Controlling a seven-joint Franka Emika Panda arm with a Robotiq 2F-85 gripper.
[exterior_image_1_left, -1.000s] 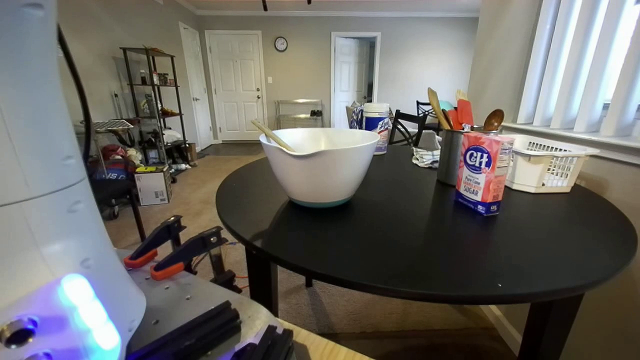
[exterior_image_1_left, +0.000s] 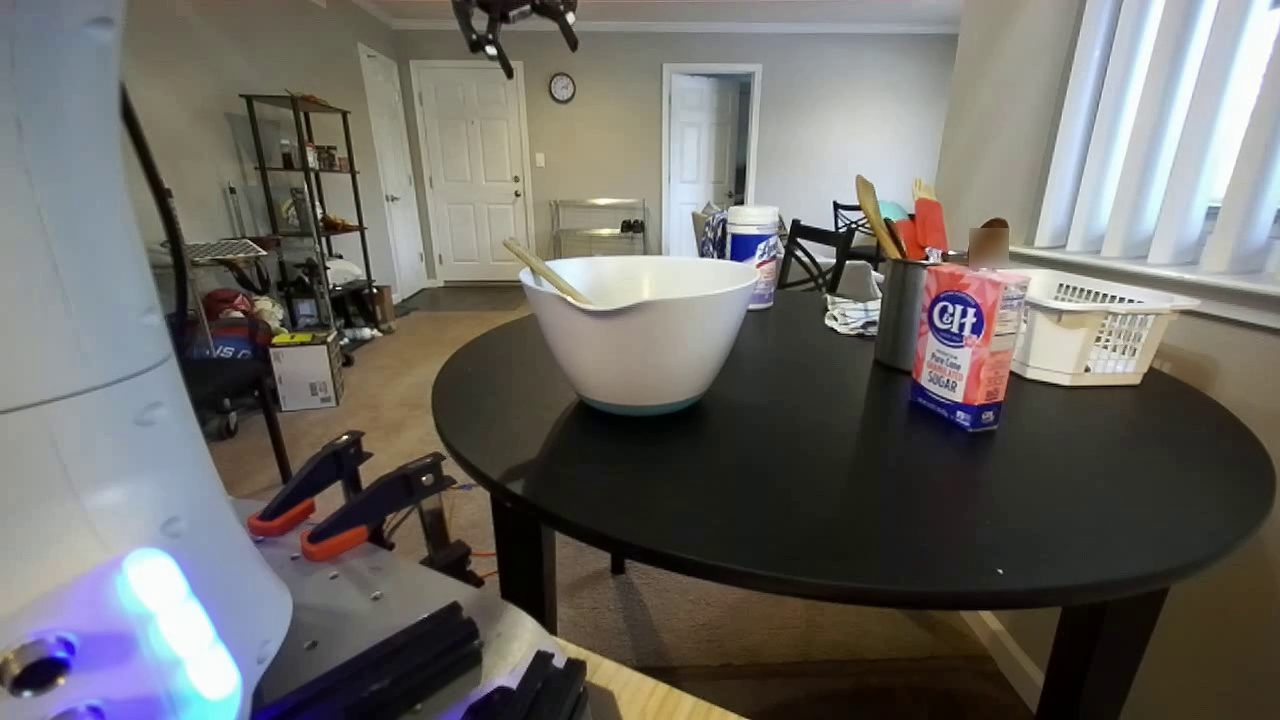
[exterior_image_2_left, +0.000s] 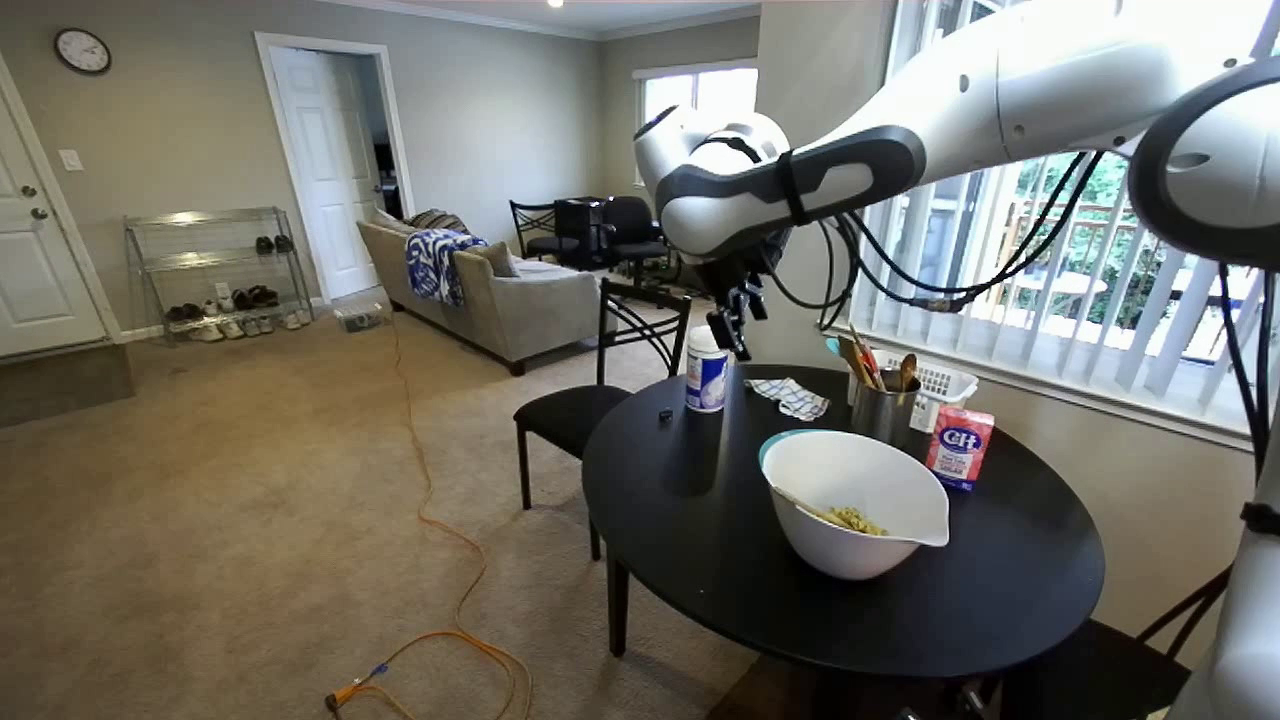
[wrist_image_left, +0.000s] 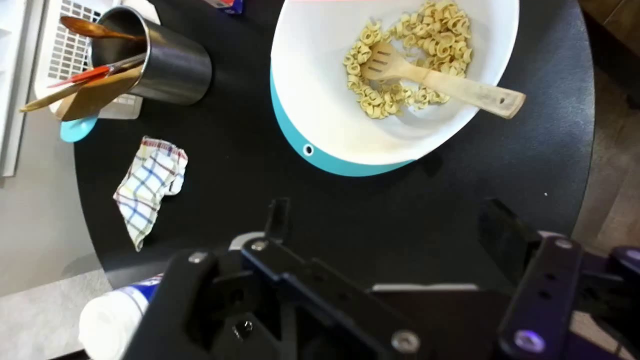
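Note:
A large white bowl (wrist_image_left: 336, 120) with a teal base stands on the round black table (exterior_image_1_left: 816, 504). Inside it lie pasta pieces (wrist_image_left: 441, 36) and a slotted wooden spoon (wrist_image_left: 444, 82), whose handle rests over the rim. High above the table, my gripper is open, its fingers wide apart with only bare tabletop visible between them. In exterior view 1 its fingers (exterior_image_1_left: 505, 66) show at the top edge. From the other side, exterior view 2 has the gripper (exterior_image_2_left: 735, 336) near the white wipes canister (exterior_image_2_left: 707, 370), beyond the bowl.
A metal utensil holder (wrist_image_left: 180, 66) full of utensils, a white basket (exterior_image_1_left: 1086, 330) and a sugar box (exterior_image_1_left: 960, 348) stand on the window side. A checked cloth (wrist_image_left: 150, 186) lies near the table's edge. The table's front is clear.
My gripper has come lower in exterior view 1, where only two finger tips showed at the top edge before. The bowl and other tabletop objects stay where they were.

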